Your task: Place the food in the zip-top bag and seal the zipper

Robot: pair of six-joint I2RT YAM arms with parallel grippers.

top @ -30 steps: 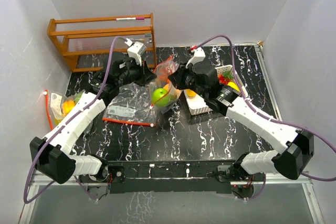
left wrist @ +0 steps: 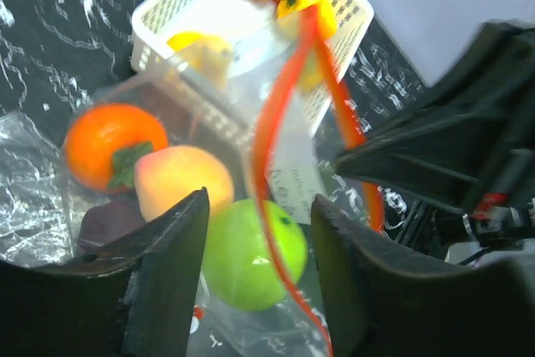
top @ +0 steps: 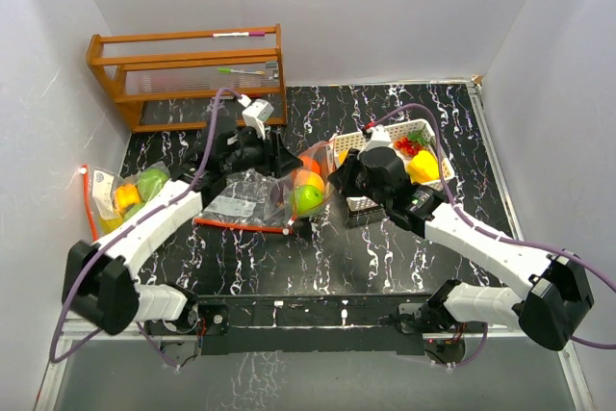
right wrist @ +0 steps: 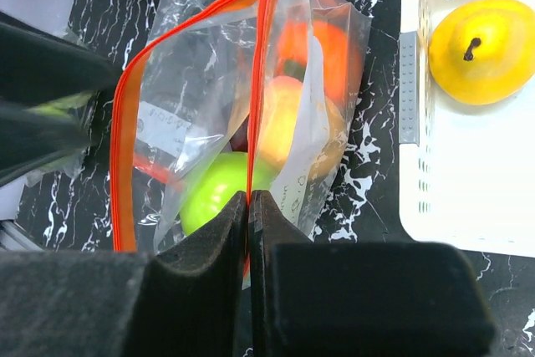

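Note:
A clear zip bag (top: 305,190) holds an orange fruit (left wrist: 115,144), a peach (left wrist: 182,180) and a green apple (left wrist: 251,261). My right gripper is shut on the bag's red zipper edge, and the bag's mouth gapes between the red strips. My left gripper, part open, is at the bag's left side in the top view; whether anything is between its fingers is unclear.
A white basket (right wrist: 409,165) with a yellow fruit (right wrist: 481,48) and tomatoes stands to the right. A filled bag (top: 128,197) lies far left, a flat empty bag (top: 231,207) centre left. A wooden rack (top: 192,36) is at the back.
Both grippers have moved a little toward the front and right in the top view, and the bag has shifted and turned with them.

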